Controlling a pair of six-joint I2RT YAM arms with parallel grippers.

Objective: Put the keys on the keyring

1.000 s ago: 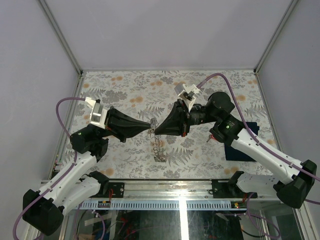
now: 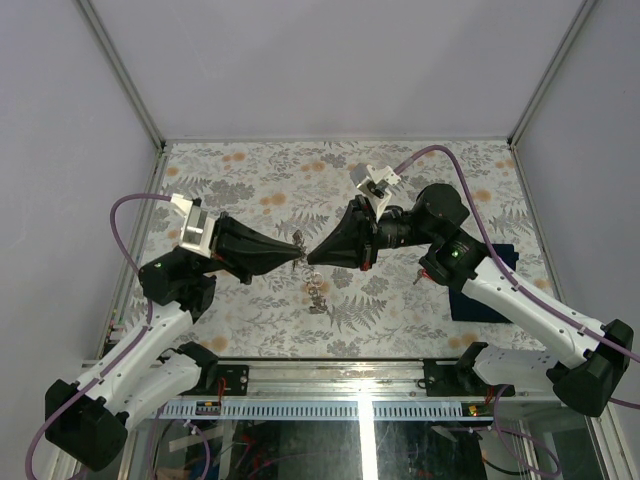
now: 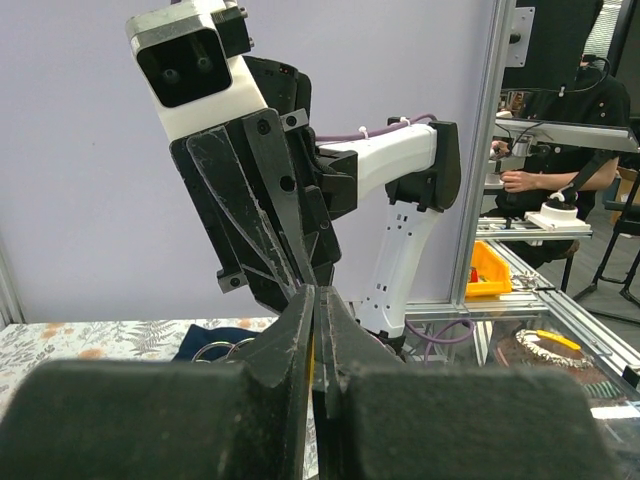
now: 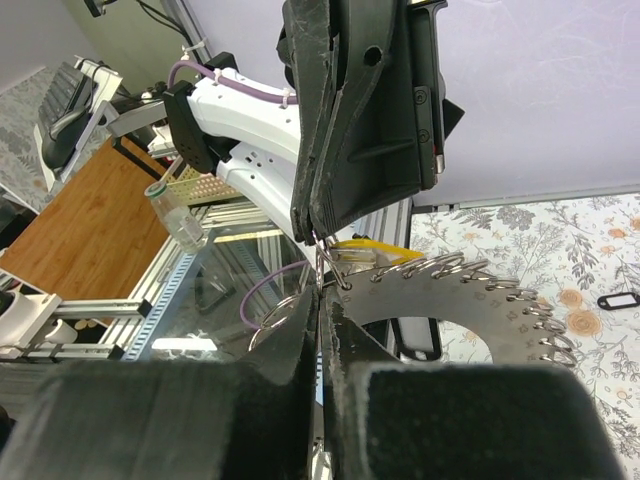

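Observation:
In the top view my left gripper [image 2: 300,253] and right gripper [image 2: 309,260] meet nearly tip to tip above the table, both shut. A string of small metal pieces [image 2: 315,292] hangs below their tips. In the right wrist view a curved metal strip [image 4: 455,297] with several small rings along its edge hangs near the fingertips. A thin wire ring [image 4: 321,262] comes out from between my left fingertips and runs down to the tips of my right gripper. Whether the right fingers pinch it cannot be seen. In the left wrist view thin rings [image 3: 212,351] show beside the fingers.
Dark blue cloth [image 2: 487,300] lies at the table's right, partly under the right arm. A small red item [image 2: 424,275] is near that arm. A small black object [image 4: 619,300] rests on the patterned tabletop. Elsewhere the tabletop is mostly clear.
The hanging metal pieces have swung and changed shape. Both arms have hardly moved, their tips staying close together.

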